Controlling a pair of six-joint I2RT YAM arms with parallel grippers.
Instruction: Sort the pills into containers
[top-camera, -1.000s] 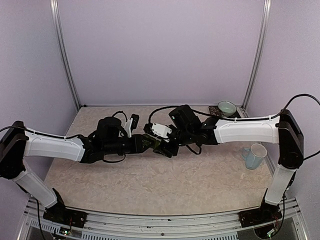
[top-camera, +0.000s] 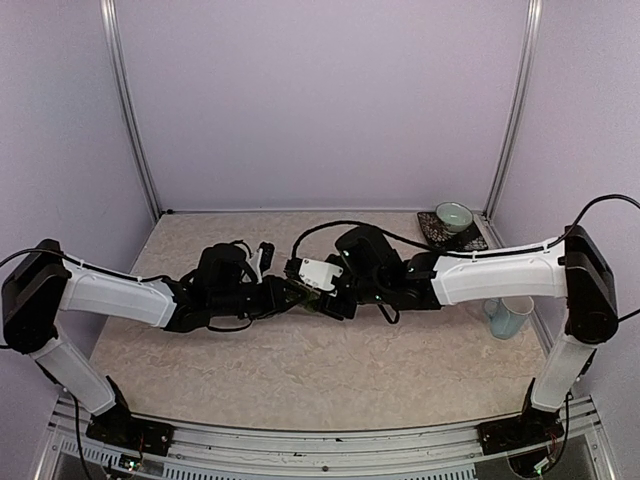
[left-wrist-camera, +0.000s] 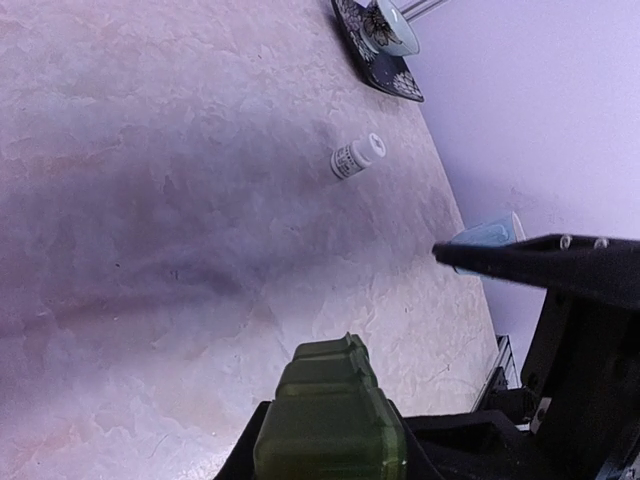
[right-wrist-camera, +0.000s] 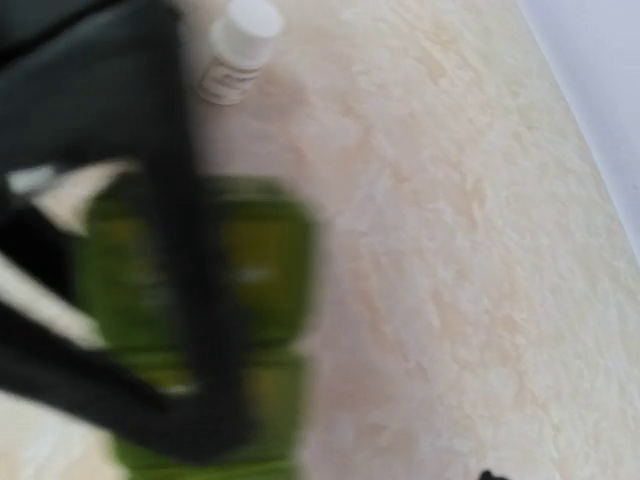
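A green compartmented pill box (left-wrist-camera: 325, 420) is held up in my left gripper (top-camera: 290, 295), which is shut on it. My right gripper (top-camera: 335, 295) is beside it at the middle of the top view; in the right wrist view my left gripper's blurred black fingers (right-wrist-camera: 200, 330) lie across the green box. A white pill bottle with a white cap stands on the table, also seen in the right wrist view as a bottle (right-wrist-camera: 238, 55).
A dark patterned tray (top-camera: 432, 230) with a pale bowl (top-camera: 454, 215) is at the back right. A light blue mug (top-camera: 508, 315) stands at the right edge. The front and left of the table (top-camera: 300, 380) are clear.
The right arm has shifted slightly toward the front and lower in the top view, around the green box. The left gripper has moved only slightly, still with the box.
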